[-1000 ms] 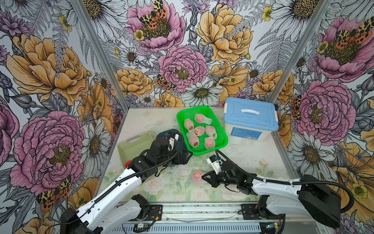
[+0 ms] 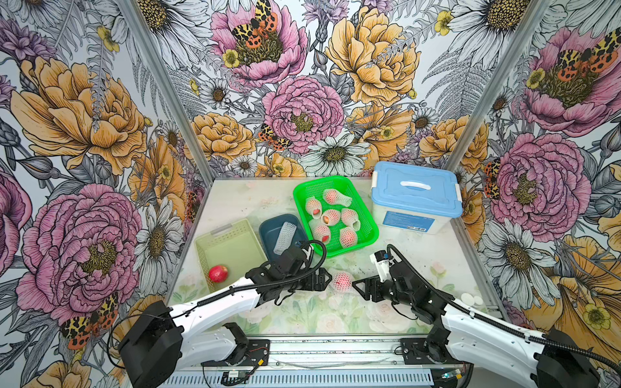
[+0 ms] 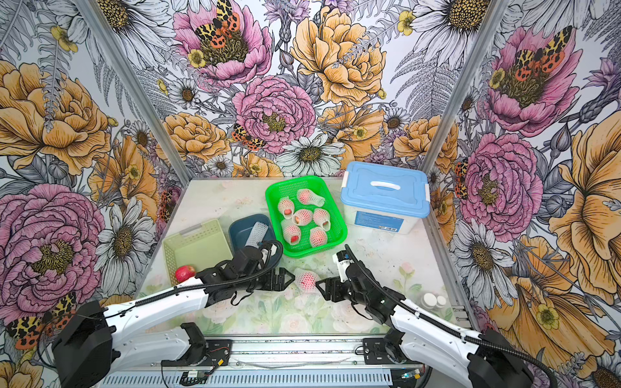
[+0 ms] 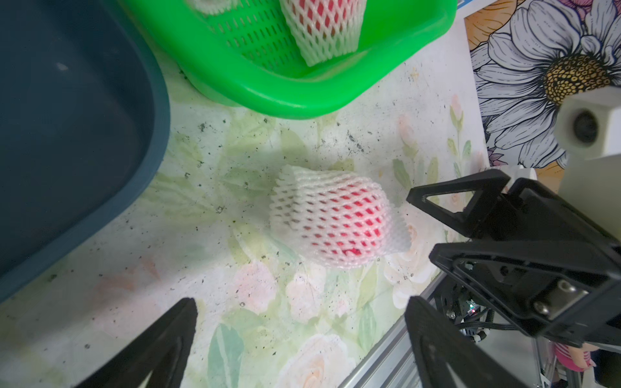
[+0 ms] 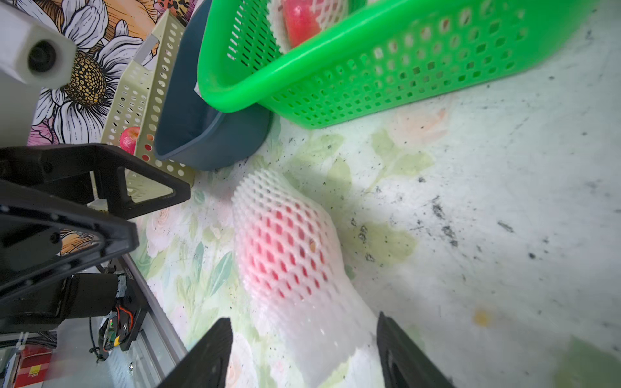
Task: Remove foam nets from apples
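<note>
An apple in a white foam net (image 4: pixel 333 216) lies on the table between my two grippers, red showing through the mesh. My left gripper (image 2: pixel 322 279) stands open just left of it. My right gripper (image 2: pixel 362 288) is just right of it, its fingers apart and empty. The green basket (image 2: pixel 366 236) behind holds several more netted apples. A bare red apple (image 2: pixel 218 273) sits in the pale green basket (image 2: pixel 223 239) at the left. A loose foam net (image 2: pixel 284 236) lies in the dark blue container (image 3: pixel 240 223).
A lidded box with a blue lid (image 2: pixel 414 181) stands at the back right. Small white round objects (image 3: pixel 433 299) lie at the right edge. The front of the table around the netted apple is mostly clear.
My left gripper has come down and right from over the dark blue container toward the netted apple. My right gripper has moved right, and the netted apple sits slightly farther right and back.
</note>
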